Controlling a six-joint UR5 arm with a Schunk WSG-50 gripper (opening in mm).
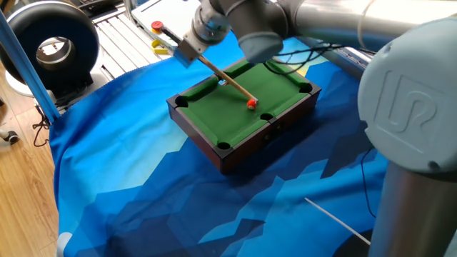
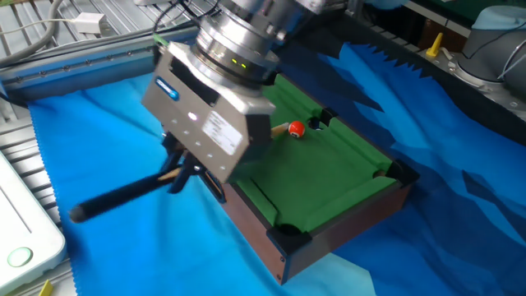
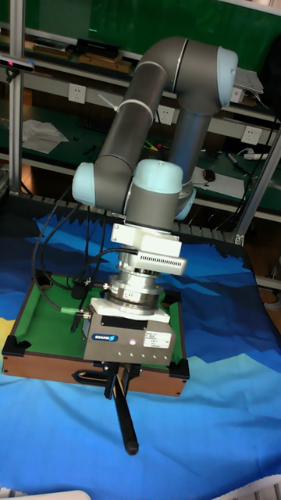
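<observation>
A small pool table with green felt and dark wooden sides stands on the blue cloth. On its felt lies one orange-red ball, close to a middle pocket. My gripper is shut on a wooden cue, whose black handle sticks out behind the fingers, beyond the table's side. In exterior view 1 the cue's tip reaches the ball's upper edge; whether it touches cannot be told. The gripper's body hides the cue's middle in exterior view 2, and only a short tip end shows beside the ball.
Blue patterned cloth lies bare around the pool table. A thin white cable-tie end sticks out from the arm over its near side in exterior view 1. Cables hang from the arm over the table's far corner.
</observation>
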